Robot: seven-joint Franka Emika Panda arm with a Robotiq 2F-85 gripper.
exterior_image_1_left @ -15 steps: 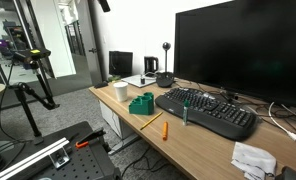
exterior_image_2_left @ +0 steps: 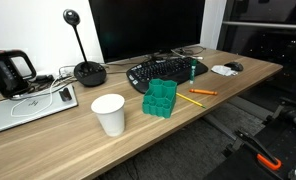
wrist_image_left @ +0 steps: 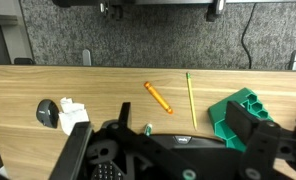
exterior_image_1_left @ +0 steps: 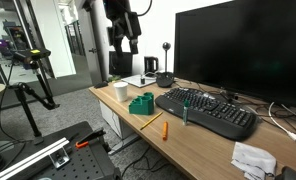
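Note:
My gripper (exterior_image_1_left: 126,47) hangs high above the near side of the desk, open and empty, its two fingertips apart at the bottom of the wrist view. Below it on the desk sits a green compartmented holder (exterior_image_2_left: 159,98), with a white cup (exterior_image_2_left: 110,115) to its left in exterior view 2. Flat on the wood lie a thin yellow pencil (wrist_image_left: 192,98) and an orange marker (wrist_image_left: 158,96), apart from each other. A small green marker (exterior_image_1_left: 185,112) stands upright near the black keyboard (exterior_image_1_left: 206,113).
A large monitor (exterior_image_1_left: 253,50) rises behind the keyboard. White cloth (exterior_image_1_left: 253,158) and a black mouse (exterior_image_2_left: 234,66) lie at one end of the desk; a kettle (exterior_image_2_left: 10,72) and a webcam on a stand (exterior_image_2_left: 78,40) are at the other. Bare wood surrounds the pencil and orange marker.
The gripper has come down into exterior view 1 from above, still open. Objects on the desk have stayed where they were.

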